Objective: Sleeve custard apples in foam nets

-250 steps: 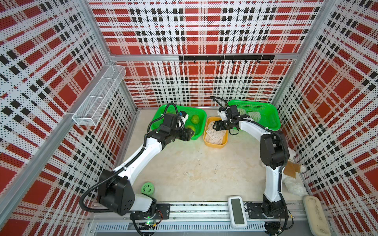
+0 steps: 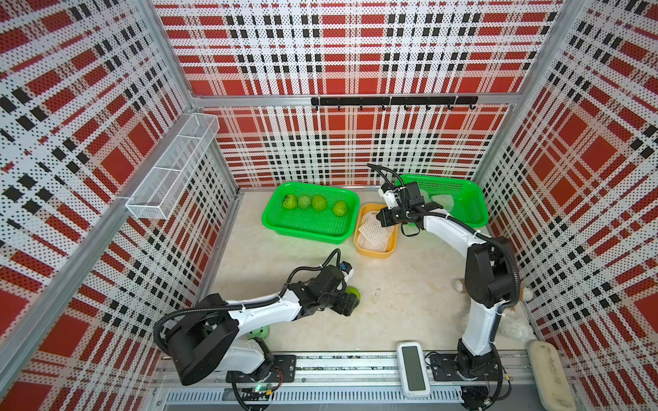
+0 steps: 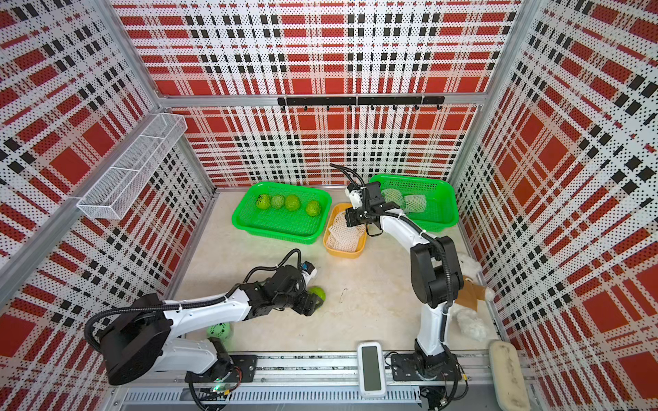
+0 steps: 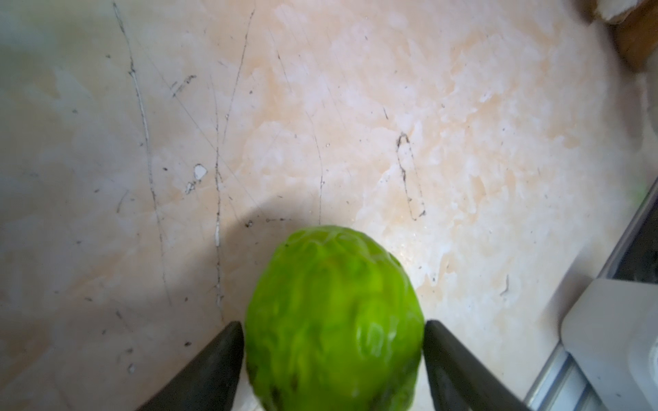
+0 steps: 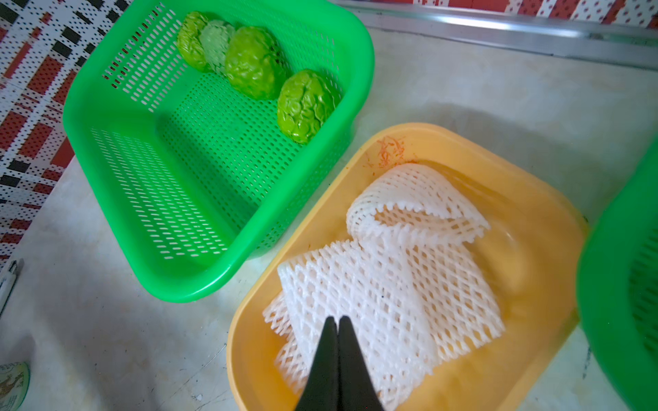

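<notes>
Low over the front-middle table, a custard apple [image 4: 333,318] sits between the blurred fingers of my left gripper [image 2: 348,298]; whether they still press on it is unclear. My right gripper is shut above an orange tray [image 5: 527,205] of white foam nets [image 5: 356,315], with nothing seen between its fingers. The left green basket [image 5: 123,219] holds several custard apples [image 5: 305,102] along its back. In the top views, netted fruit [image 3: 414,202] lies in the right green basket [image 2: 473,205].
A white device [image 2: 412,368] rests on the front rail. A brown-and-white pile [image 3: 471,294] lies at the right edge. The table between the tray and the front rail is mostly clear.
My left gripper has come from over the left basket down to the front-middle table with a custard apple. My right gripper has moved slightly over the tray. Its fingers closed over the white foam nets there but caught none of them.
</notes>
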